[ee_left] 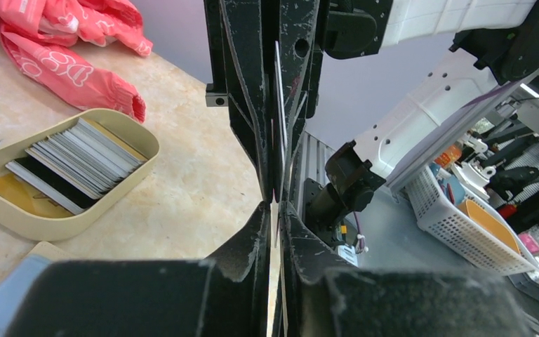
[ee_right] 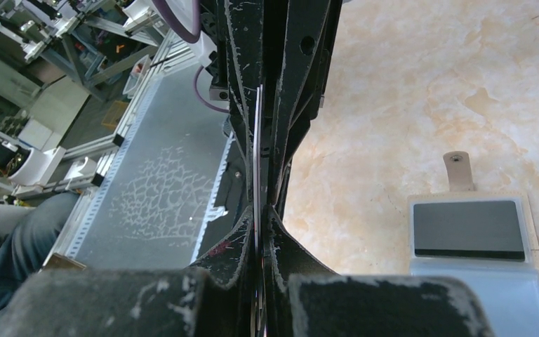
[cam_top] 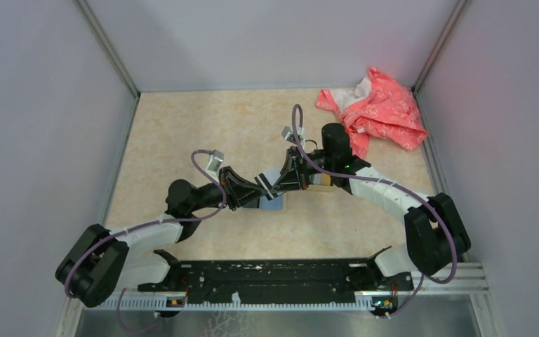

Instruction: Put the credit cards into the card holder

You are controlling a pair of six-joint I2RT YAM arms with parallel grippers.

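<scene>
Over the table's middle my left gripper (cam_top: 255, 189) and right gripper (cam_top: 282, 184) meet, both shut on a thin black-and-silver card (cam_top: 267, 182), seen edge-on in both wrist views. Below them lies an open card holder (ee_right: 468, 229) with a dark sleeve, a pale blue sleeve and a snap strap. A beige tray (ee_left: 70, 217) of stacked cards (ee_left: 90, 161) stands beside it, partly hidden by the right arm in the top view.
A crumpled pink cloth (cam_top: 386, 112) lies at the back right. The table's back left and front are clear. Walls border the back and sides.
</scene>
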